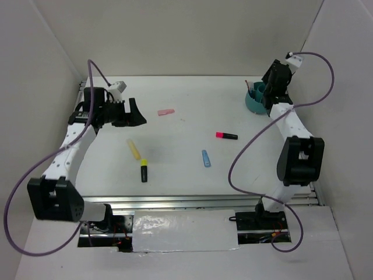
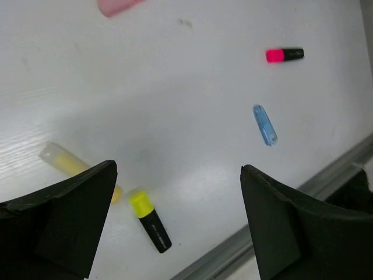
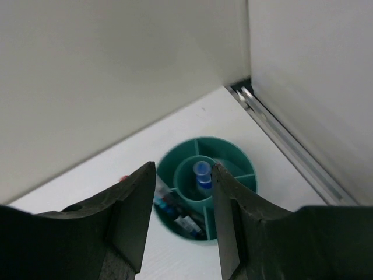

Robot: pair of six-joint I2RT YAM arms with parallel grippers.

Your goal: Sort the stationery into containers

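Observation:
A teal divided organizer (image 1: 254,105) at the back right holds some pens and a small blue item (image 3: 202,170). My right gripper is above it, fingers part open, nothing clearly between them. My left gripper stands open over the left of the table. Below it lie a yellow tube (image 2: 67,161) and a yellow-capped highlighter (image 2: 152,224). A pink item (image 1: 166,111) lies toward the back, a pink-capped highlighter (image 1: 227,136) right of centre, and a blue item (image 1: 206,158) nearer the front.
The white tabletop (image 1: 186,99) is mostly clear at back and centre. Walls stand behind and at both sides, close to the organizer on the right. A metal rail (image 1: 163,199) runs along the front edge.

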